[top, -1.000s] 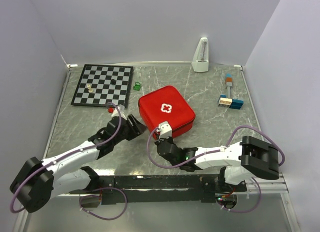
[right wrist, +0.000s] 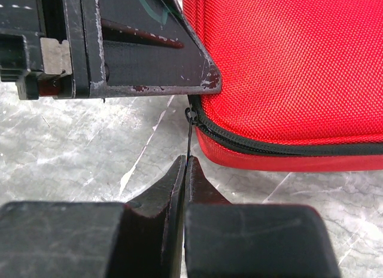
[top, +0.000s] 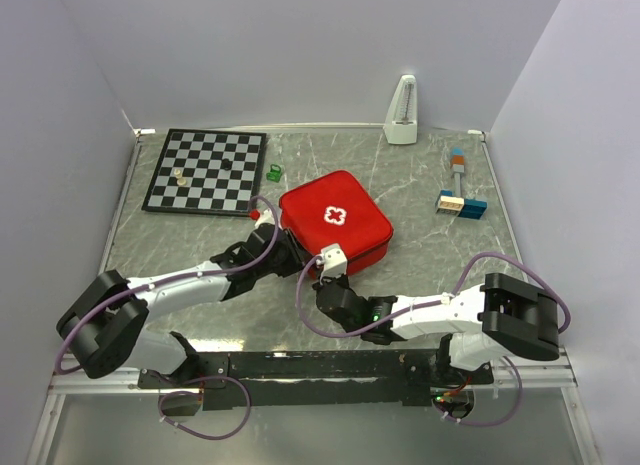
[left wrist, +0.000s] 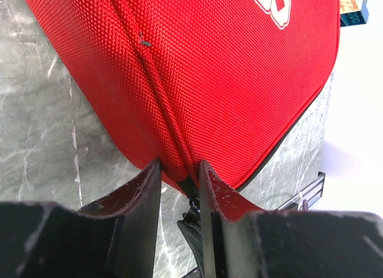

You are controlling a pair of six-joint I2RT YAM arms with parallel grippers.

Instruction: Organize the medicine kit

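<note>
The red medicine kit (top: 318, 200) with a white cross lies closed in the middle of the table. My left gripper has its fingers on either side of a kit corner, fabric between them; whether they grip it firmly is unclear. A black zipper (right wrist: 257, 149) runs along the kit's edge, its slider (right wrist: 191, 115) at this corner. From the slider a thin dark pull (right wrist: 190, 139) reaches down to my right gripper, which is shut on it. One left finger (right wrist: 161, 81) touches the kit just above the slider.
Behind on the left lies a checkered board (top: 205, 172), a small green item (top: 274, 173) beside it. A white metronome (top: 403, 110) stands at the back. Blue and orange blocks (top: 462, 205) sit at the right. Bare table surrounds the kit's right side.
My left gripper has moved right, from beside the kit onto its near-left corner. The kit has shifted very slightly right. My right arm has stayed nearly still.
</note>
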